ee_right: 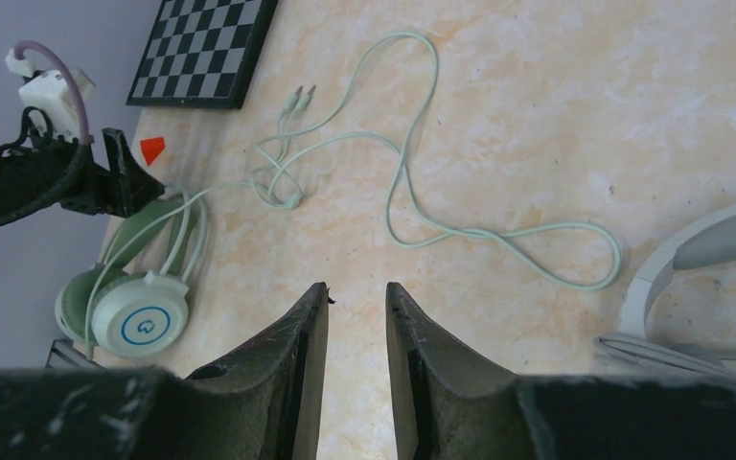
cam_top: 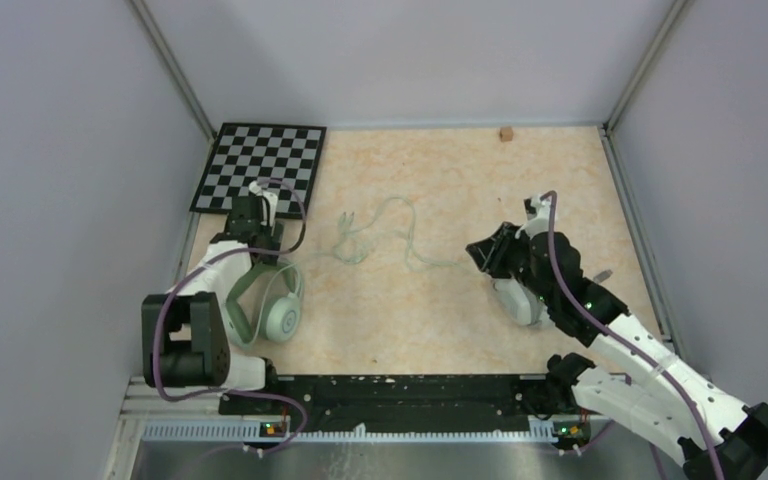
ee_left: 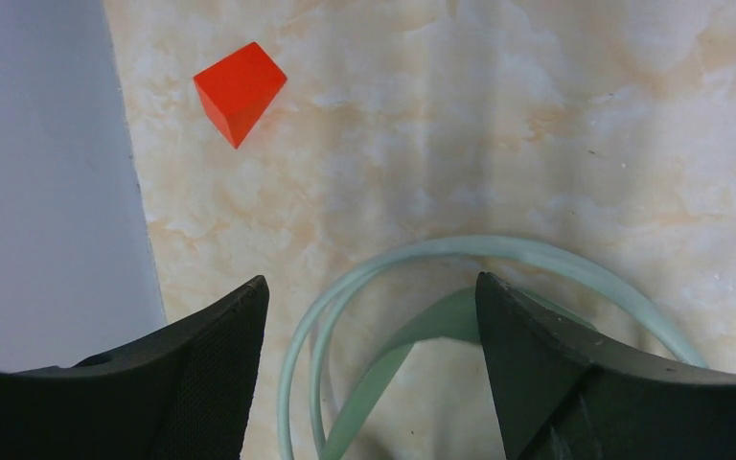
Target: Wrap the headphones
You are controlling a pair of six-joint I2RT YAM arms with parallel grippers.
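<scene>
Green headphones [cam_top: 282, 317] lie at the table's left, their pale cable looped over the band and cups. In the left wrist view, the headband [ee_left: 446, 317] and a curve of cable [ee_left: 498, 246] show below and between the fingers. My left gripper is part open above them, empty. Grey-white headphones [ee_right: 644, 287] lie at the right, largely under my right arm, with cord bunched on the band. A pale cable [ee_right: 404, 163] trails across the table, its plugs [ee_right: 297, 99] near the checkerboard. My right gripper stands part open over bare table, holding nothing.
A black-framed checkerboard [cam_top: 265, 160] fills the back left corner. A red block [ee_left: 240, 91] lies near the left wall, and a small brown block [cam_top: 506, 133] at the back right. The table's front middle is free.
</scene>
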